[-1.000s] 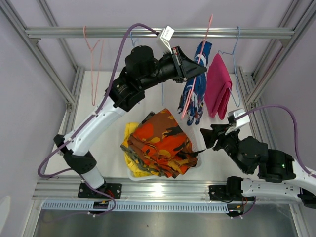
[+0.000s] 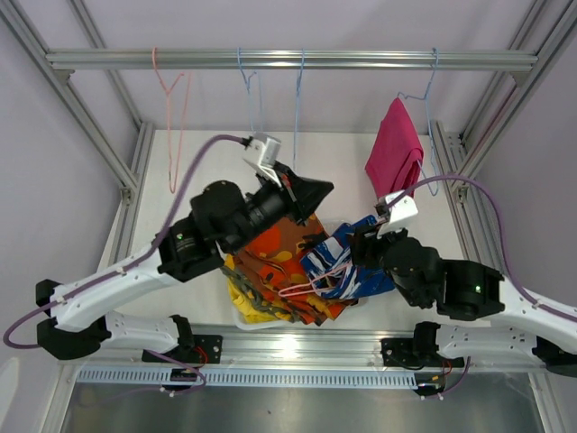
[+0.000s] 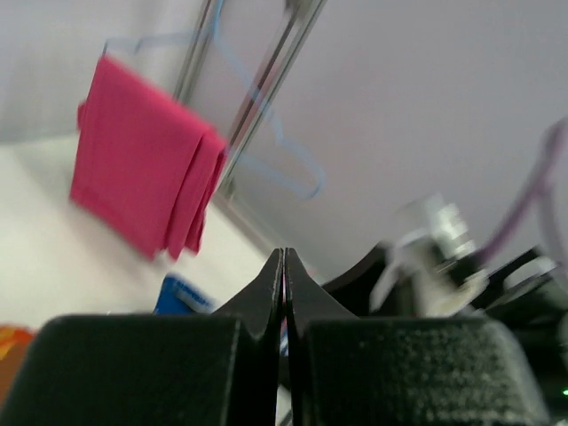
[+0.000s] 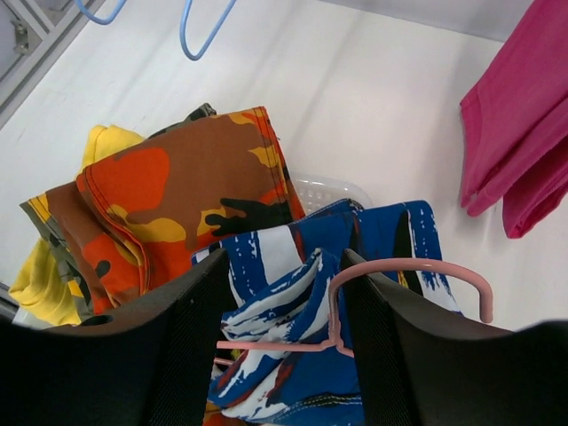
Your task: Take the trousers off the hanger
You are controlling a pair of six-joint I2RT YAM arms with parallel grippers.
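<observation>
Blue patterned trousers (image 2: 361, 280) lie on the clothes pile in the basket, with a pink hanger (image 4: 404, 264) on them. My right gripper is over them, its fingers apart, one either side of part of the hanger and cloth; whether it grips either is unclear. My left gripper is shut with nothing between its fingers; in the top view it (image 2: 315, 189) is raised above the pile's back edge. Pink trousers (image 2: 392, 153) hang on a blue hanger at the right of the rail.
Orange camouflage (image 4: 182, 177) and yellow garments (image 4: 44, 288) fill the white basket (image 4: 328, 192). An empty pink hanger (image 2: 171, 126) and blue hangers (image 2: 297, 108) hang from the rail (image 2: 270, 59). Bare white floor surrounds the basket.
The blue trousers and pink hanger have left the rail and now lie on the pile. My left arm has swung left and down; my right gripper has moved left and down over the blue trousers.
</observation>
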